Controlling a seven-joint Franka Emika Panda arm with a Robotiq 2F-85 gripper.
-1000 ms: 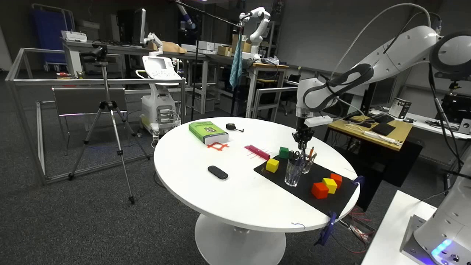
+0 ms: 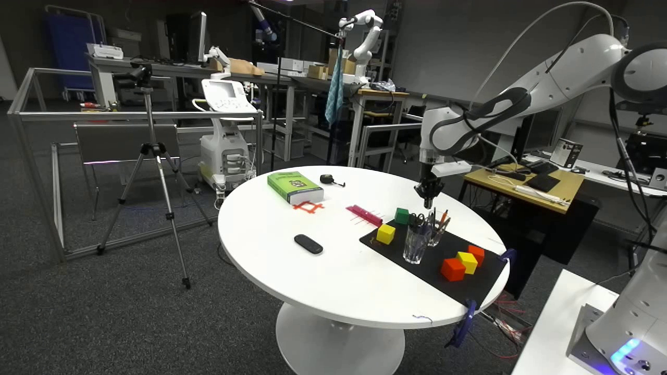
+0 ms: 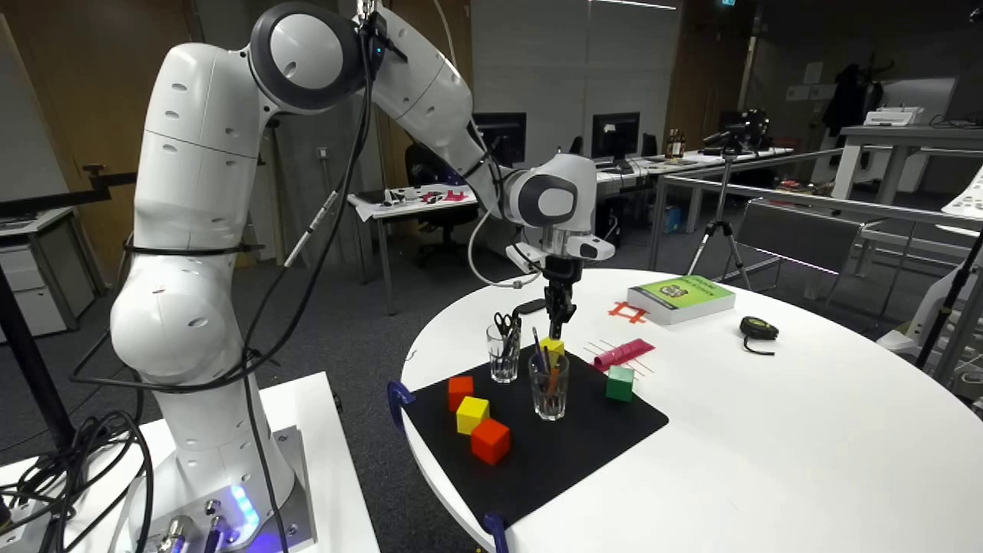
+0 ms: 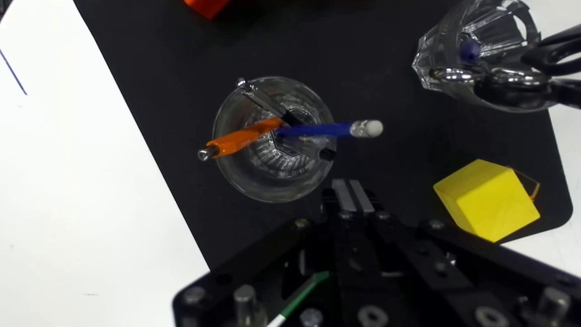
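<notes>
My gripper is shut, its two grey fingertips together and nothing showing between them. It hangs just beside the rim of a clear glass with pens [image 4: 234, 169]. An orange pen [image 4: 239, 140], a blue pencil with a white eraser [image 4: 327, 130] and a dark pen [image 4: 264, 102] lean in that glass. Close by stands another clear glass [image 3: 504, 368], holding black-handled scissors [image 3: 504, 322]. A yellow cube [image 4: 490, 200] sits to the right of the fingers in the wrist view.
Both glasses stand on a black mat [image 3: 590, 452]. Also there are a green cube [image 3: 620, 383], two red cubes and another yellow cube [image 3: 472, 415]. A magenta object [image 2: 364, 215], green book [image 2: 295, 187], tape measure [image 2: 328, 179] and black remote [image 2: 308, 244] lie beyond. Much white table is clear.
My gripper has risen slightly above the glasses. The pens have shifted a little in their glass; the cubes and both glasses appear unmoved.
</notes>
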